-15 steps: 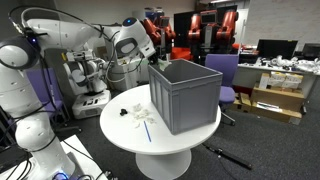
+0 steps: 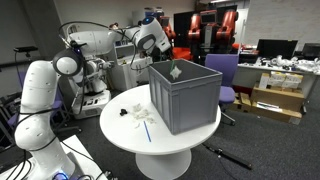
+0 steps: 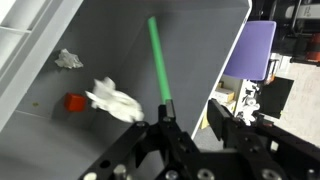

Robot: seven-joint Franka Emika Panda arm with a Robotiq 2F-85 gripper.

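Note:
My gripper (image 2: pixel 168 47) hangs over the open top of a large grey bin (image 2: pixel 188 103) on a round white table. In the wrist view its dark fingers (image 3: pixel 215 107) stand apart, with nothing visible held between them. A pale, crumpled piece (image 2: pixel 176 71) shows below the gripper at the bin's opening. From the wrist, a blurred white piece (image 3: pixel 117 101) appears inside the bin's outline, apart from the fingers. Also in the bin are a green stick-like object (image 3: pixel 158 58), a small red block (image 3: pixel 74 102) and a crumpled whitish scrap (image 3: pixel 69 60).
On the white table (image 2: pixel 120 98), left of the bin, lie several white scraps (image 2: pixel 134 112) and a blue pen-like object (image 2: pixel 147 131). Behind the bin is a purple chair (image 2: pixel 227 94). Cardboard boxes (image 2: pixel 277 101) stand farther right.
The arm has shifted right and its gripper has come over the bin. A pale piece that was close to the gripper now shows lower, apart from it, at the bin's opening.

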